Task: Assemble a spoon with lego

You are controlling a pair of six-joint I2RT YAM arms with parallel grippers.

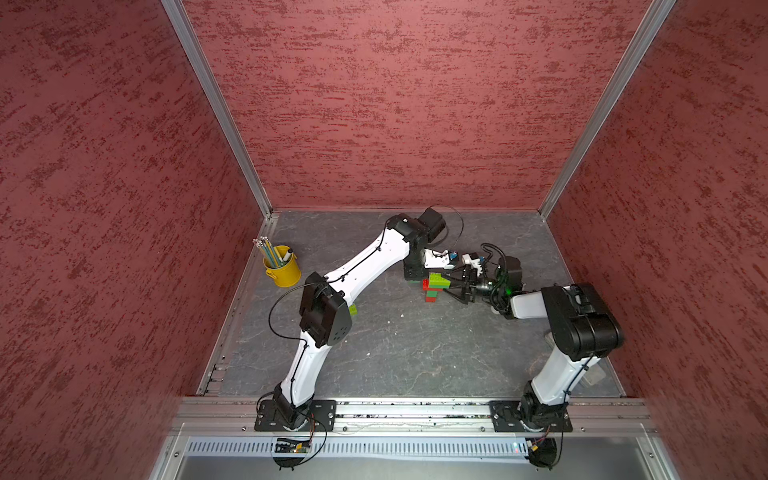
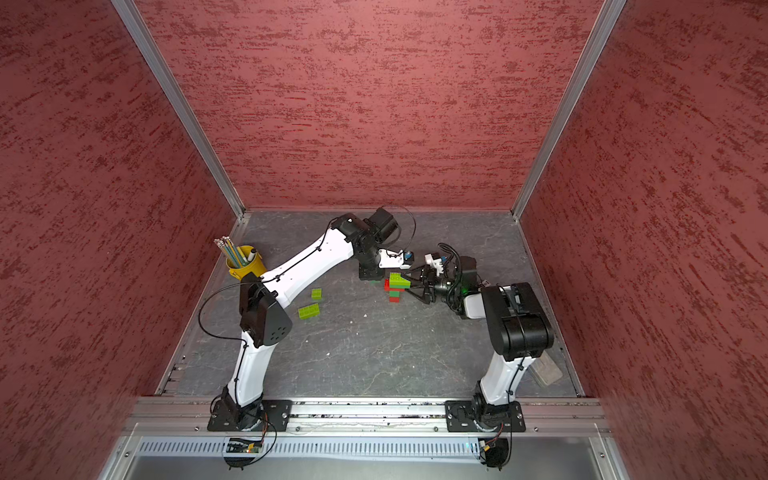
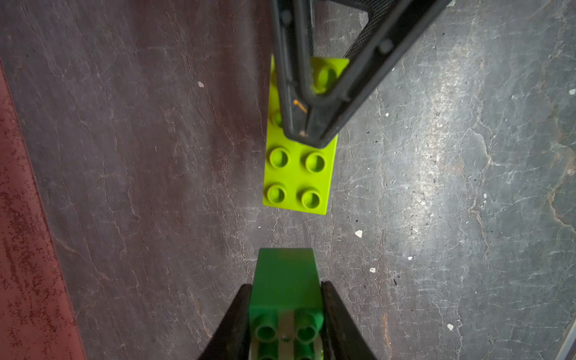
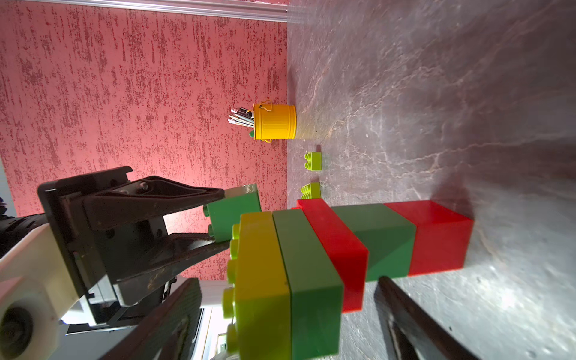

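A brick stack (image 1: 437, 281) stands mid-table: red and green lower bricks, then a red, a green and a lime slab on top (image 4: 261, 282). My left gripper is shut on a green brick (image 3: 285, 270), held just left of the stack. My right gripper (image 2: 412, 284) is part open around the stack's right side; in the right wrist view its blurred fingers flank the upper layers, and whether they touch cannot be told. In the left wrist view a black finger hangs over the lime top.
Two loose lime bricks (image 2: 309, 311) (image 2: 316, 293) lie left of the stack. A yellow bucket (image 1: 283, 273) with sticks stands at the far left. The front middle of the table is clear.
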